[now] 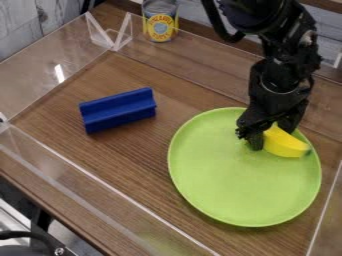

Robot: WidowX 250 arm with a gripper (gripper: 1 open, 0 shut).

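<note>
The black gripper (269,125) is low at the upper right rim of a green plate (234,175), its fingers around or against a yellow object (285,144) on the plate, which it partly hides. Whether the fingers grip it cannot be made out.
A blue block (118,110) lies to the left of the plate. A can with a yellow label (160,24) and a clear plastic piece stand at the back. The wooden table (107,170) is mostly clear between them.
</note>
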